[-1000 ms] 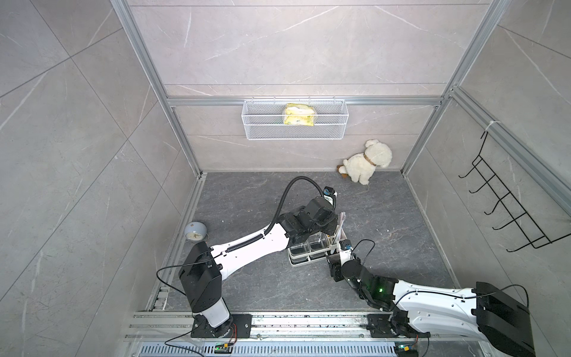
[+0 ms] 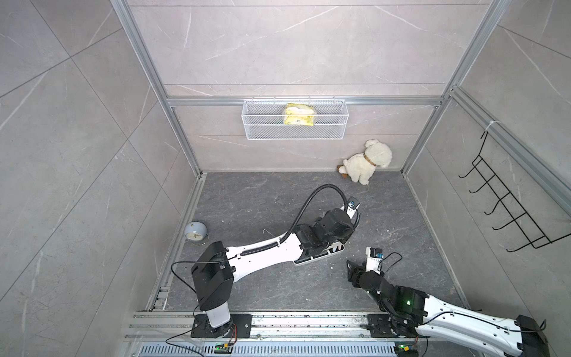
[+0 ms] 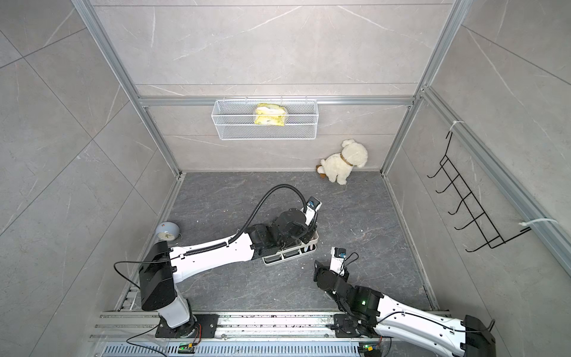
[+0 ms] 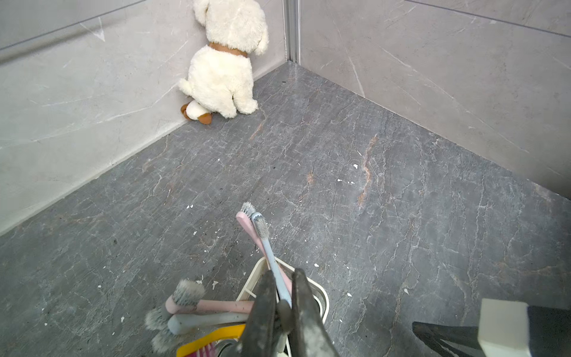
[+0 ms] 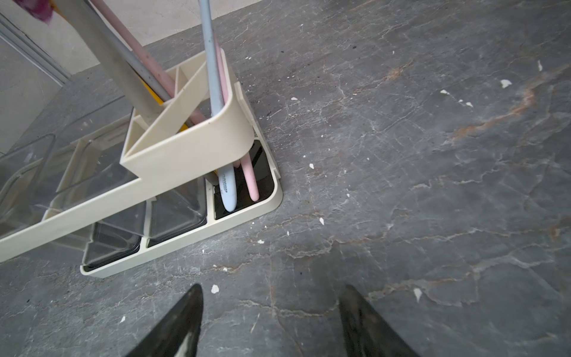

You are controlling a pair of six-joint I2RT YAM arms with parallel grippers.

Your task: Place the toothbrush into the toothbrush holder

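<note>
The cream toothbrush holder (image 5: pixel 190 151) stands on the floor under my left arm. In its end compartment a light blue toothbrush (image 5: pixel 211 59) and a pink toothbrush (image 5: pixel 248 178) lean together, their handle ends down at the base. In the left wrist view the heads of the blue toothbrush (image 4: pixel 267 250) and pink toothbrush (image 4: pixel 249 226) rise past the rim. My left gripper is shut over that compartment; the blue handle shows along the line between its fingers, and I cannot tell whether they grip it. My right gripper is open and empty, right of the holder.
More brushes, including a yellow one (image 4: pixel 211 339), lean in the holder's other compartment. A plush dog (image 2: pixel 365 161) sits at the back wall, with a wire basket (image 2: pixel 294 132) above. A grey-blue round object (image 2: pixel 195 231) lies left. Floor right of the holder is clear.
My right gripper has drawn back to the right from the holder. My left gripper has shifted right, over the end where a light-coloured brush stood in view.
</note>
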